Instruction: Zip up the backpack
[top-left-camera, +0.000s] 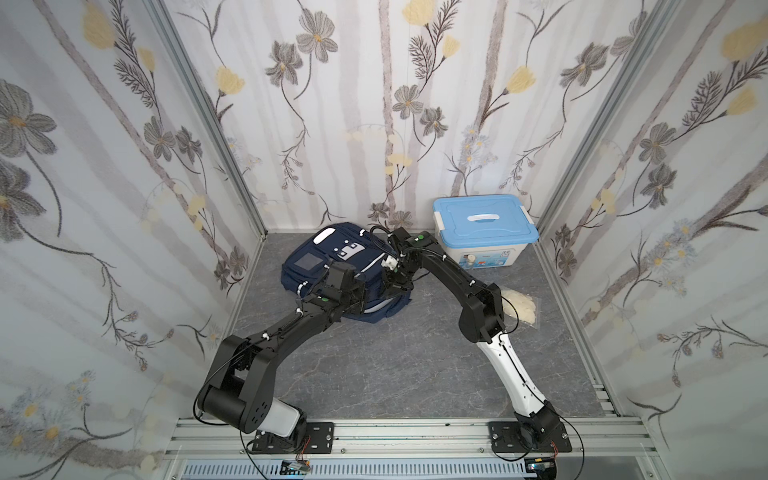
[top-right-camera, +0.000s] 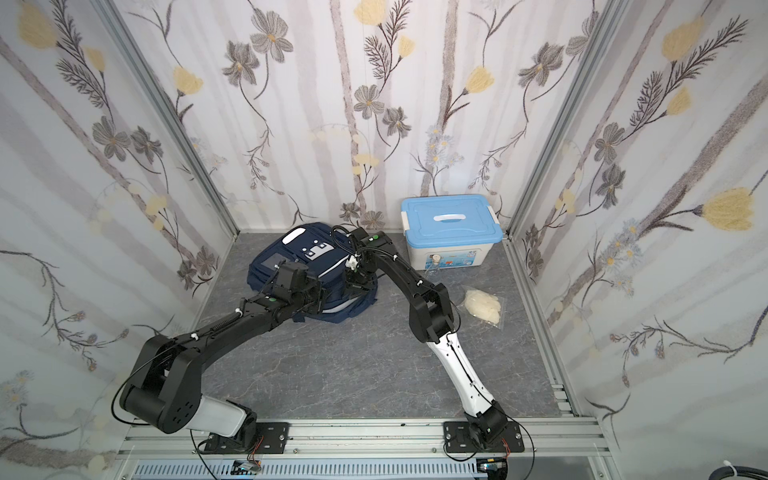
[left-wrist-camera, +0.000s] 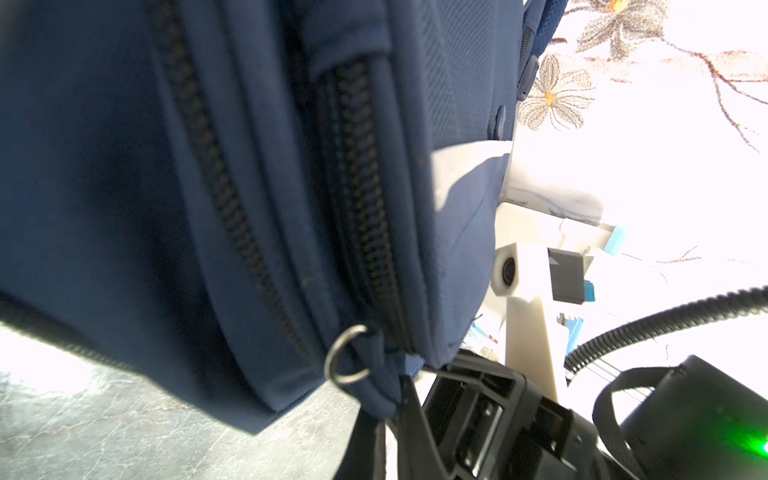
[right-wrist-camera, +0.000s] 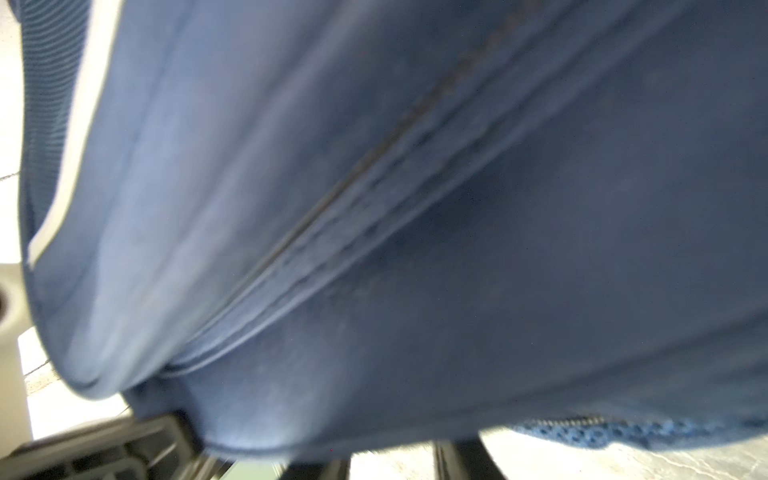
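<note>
The navy backpack (top-left-camera: 316, 256) lies at the back left of the floor, both arms reaching onto it. In the left wrist view a zipper track (left-wrist-camera: 364, 184) runs down to a metal ring (left-wrist-camera: 340, 352) on a fabric tab. My left gripper is shut at that tab, apparently on it. My right gripper is at the backpack's right part, in plain sight over the fabric in the top views. In the right wrist view its fingers show at the bottom edge with a gap between them; navy cloth fills the blurred view.
A plastic box with a blue lid (top-left-camera: 484, 220) stands at the back right. A bag of pale material (top-right-camera: 482, 306) lies right of my right arm. The front middle of the floor is clear.
</note>
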